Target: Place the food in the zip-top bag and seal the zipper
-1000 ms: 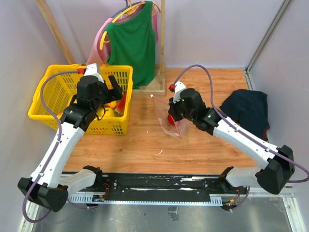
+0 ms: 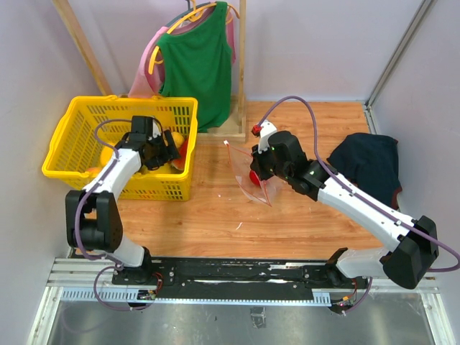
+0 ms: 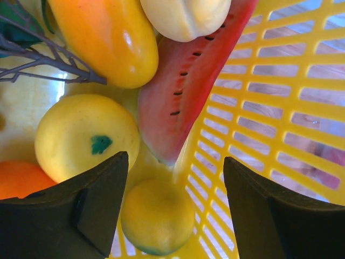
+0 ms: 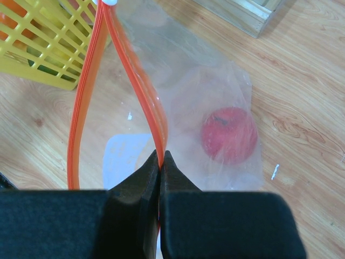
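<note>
Inside the yellow basket (image 2: 162, 188), my left gripper points down, its fingers apart with nothing between them. Past its fingertips lie a red watermelon slice (image 3: 175, 91) and, closer in, a round yellow-green fruit (image 3: 158, 216). A yellow round fruit (image 3: 86, 132), an orange-yellow fruit (image 3: 108, 38) and a pale one (image 3: 186, 16) lie around them. My right gripper is shut on the orange-red zipper edge of the clear bag (image 4: 188, 70). The bag's mouth gapes, and a red round food (image 4: 229, 135) lies inside it.
A rack with a green top (image 2: 198, 68) stands behind the basket. Dark folded cloth (image 2: 365, 165) lies at the table's right. Bare wood (image 2: 187, 230) shows in front of the bag.
My left arm has moved lower and deeper into the basket, its gripper coming down near the watermelon slice. The right arm and the bag have stayed still.
</note>
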